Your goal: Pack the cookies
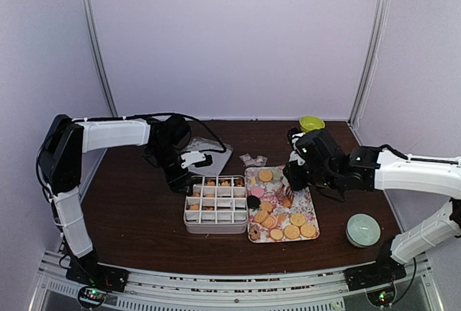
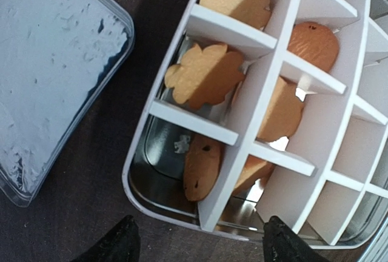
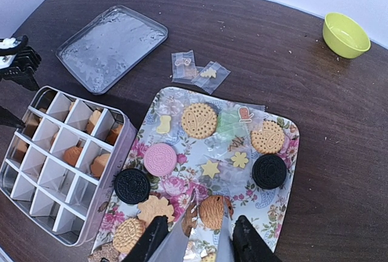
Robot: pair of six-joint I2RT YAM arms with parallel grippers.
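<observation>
The divided clear box (image 1: 216, 228) has a white grid, with brown cookies (image 2: 206, 74) in several compartments. By its back left corner my left gripper holds its fingers (image 2: 115, 244) apart, nothing between them. Right of the box lies a floral tray (image 1: 314, 214) with round biscuits (image 3: 199, 120), dark cookies (image 3: 132, 185), a pink cookie (image 3: 160, 159) and others. Over this tray my right gripper is shut on pale tongs (image 3: 224, 241). A brown cookie (image 3: 212, 211) shows at the tong tips; whether they grip it, I cannot tell.
A clear lid (image 3: 112, 47) lies behind the box. Small clear packets (image 3: 183, 66) rest behind the tray. A green bowl (image 3: 345, 34) stands at the back right, a pale bowl (image 1: 363, 230) at the front right. Bare table lies in front and at the left.
</observation>
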